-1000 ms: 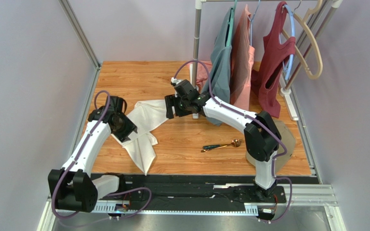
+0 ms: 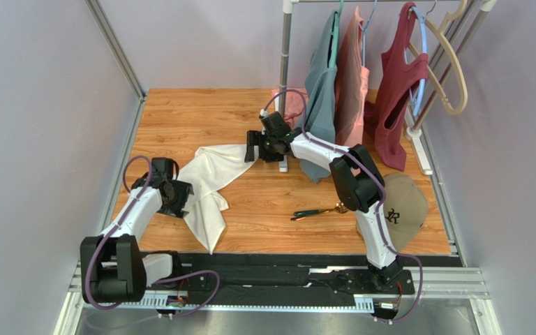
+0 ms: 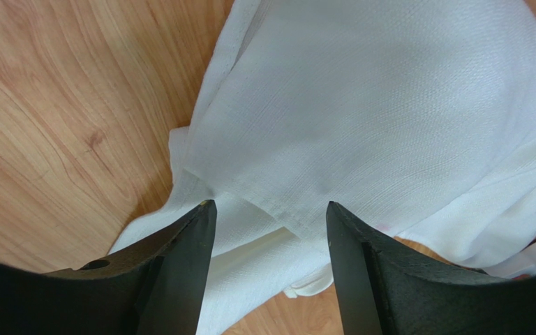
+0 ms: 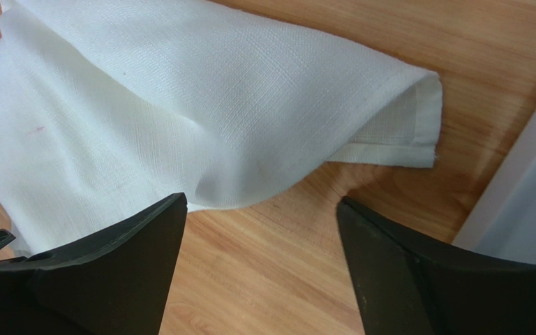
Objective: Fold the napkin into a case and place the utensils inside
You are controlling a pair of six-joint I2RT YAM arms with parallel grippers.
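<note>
A rumpled white napkin lies on the wooden table, one narrow part reaching toward the front. My left gripper is open over its left part, empty between the fingers. My right gripper stands open at its right end, above a folded corner and bare wood. The utensils, gold with dark green handles, lie in a small bundle at the right of the table's middle, apart from the napkin.
A clothes rack with hanging garments fills the back right, its post beside my right gripper. A tan cap lies at the front right. Bare wood is at the back left and front middle.
My left gripper has moved toward the front and down over the napkin's left part. My right gripper has shifted slightly right and back, its arm bending differently.
</note>
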